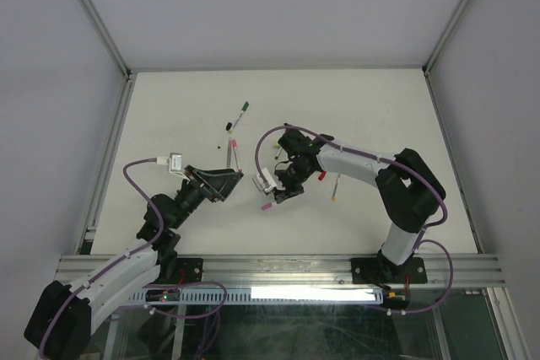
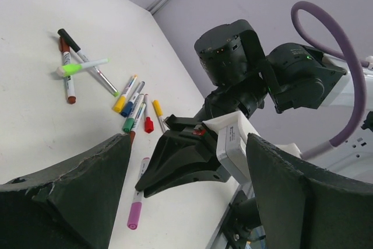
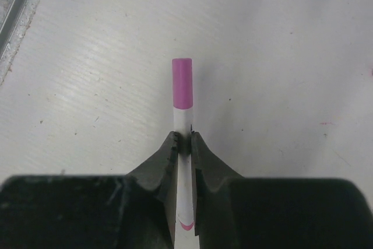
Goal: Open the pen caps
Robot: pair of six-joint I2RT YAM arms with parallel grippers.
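Observation:
A white pen with a pink-purple cap (image 3: 182, 83) is held by its white barrel (image 3: 182, 122) between the fingertips of my right gripper, which is shut on it. The cap points away from the fingers, and a soft shadow falls beside it. From above, that cap (image 1: 268, 206) shows just below the right gripper. My left gripper (image 1: 234, 185) hangs to its left, its fingers (image 2: 76, 193) part open with nothing between them. Part of the pen is hidden behind the right fingers in the left wrist view.
Several other pens lie beyond the grippers, among them a black-capped pen (image 2: 69, 39), a light-green-capped one (image 2: 71, 69) and a yellow-capped one (image 2: 120, 103). A green-capped pen (image 1: 243, 110) lies at the back. The table's front left is clear.

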